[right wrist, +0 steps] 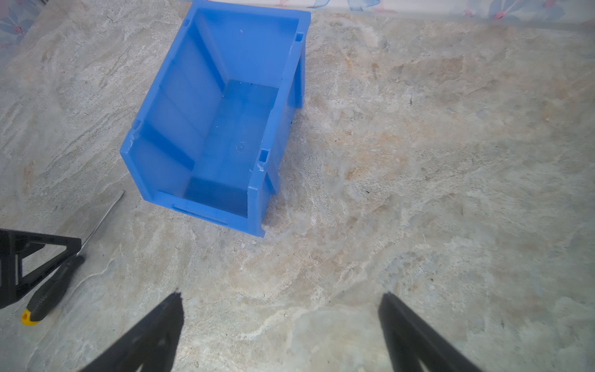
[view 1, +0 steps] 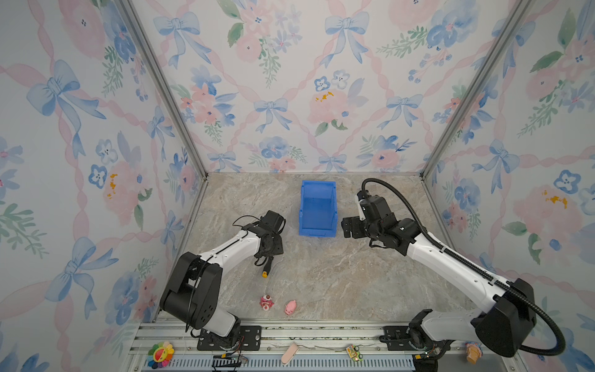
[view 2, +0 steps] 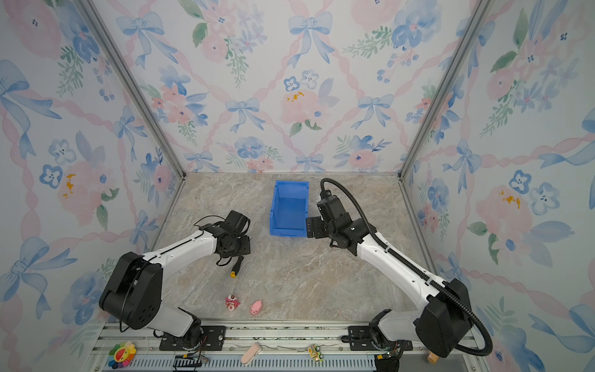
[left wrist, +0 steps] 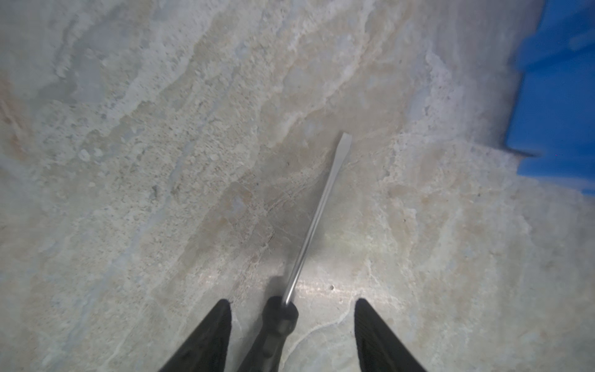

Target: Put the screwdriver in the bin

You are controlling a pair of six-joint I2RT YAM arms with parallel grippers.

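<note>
The screwdriver (left wrist: 317, 217), with a thin metal shaft and a black handle (right wrist: 52, 290) tipped in yellow, lies on the table left of the bin. My left gripper is open low above it; the handle's front end shows between the spread fingers, nearer the left one, in the left wrist view. In the top left view that arm hides most of the shaft. The blue bin (view 1: 318, 233) stands upright at the back middle and looks empty. Near its right side, my right gripper hovers with fingers apart and nothing between them.
A red-and-white toy (view 1: 266, 302) and a pink toy (view 1: 290, 307) lie near the front edge. Bare table (right wrist: 446, 186) stretches to the right of the bin. Patterned walls close in the back and sides.
</note>
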